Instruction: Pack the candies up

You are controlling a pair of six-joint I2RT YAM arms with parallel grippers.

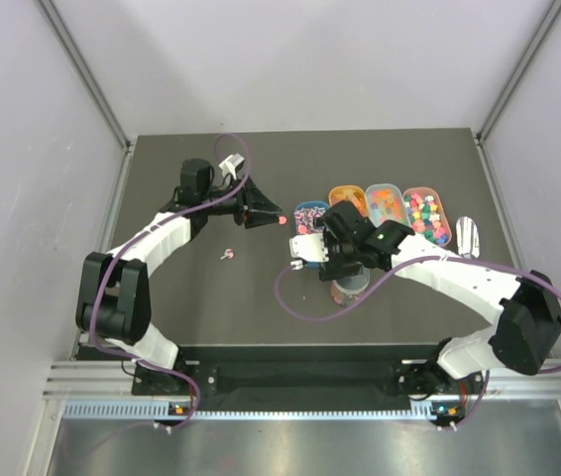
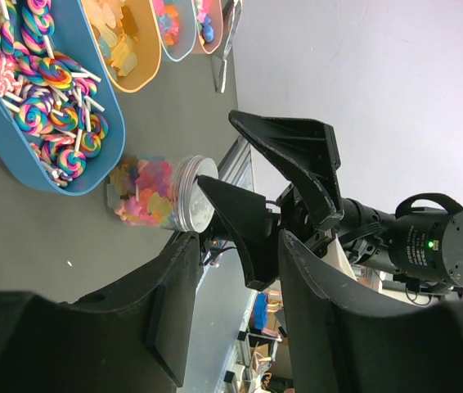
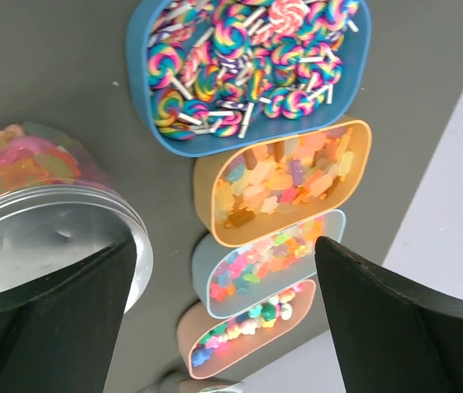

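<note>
A clear jar of gummy candies stands on the table; in the right wrist view its closed silver lid faces up at the left. My right gripper is open over the jar, one finger overlapping the lid. Whether that finger is touching the lid, I cannot tell. Lollipops fill the blue bin (image 2: 113, 160) beside the jar. My left gripper is open, with nothing visible between its fingers. From above, a small pink round candy (image 1: 282, 220) shows at the left gripper's tip; its contact is unclear. Another lollipop (image 1: 227, 254) lies on the table.
An orange bin (image 3: 203, 192), a pale blue bin (image 3: 200, 270) and a pink bin (image 3: 189, 327) hold other candies in a row. A metal scoop (image 1: 467, 237) lies at the far right. Table on the left is mostly clear.
</note>
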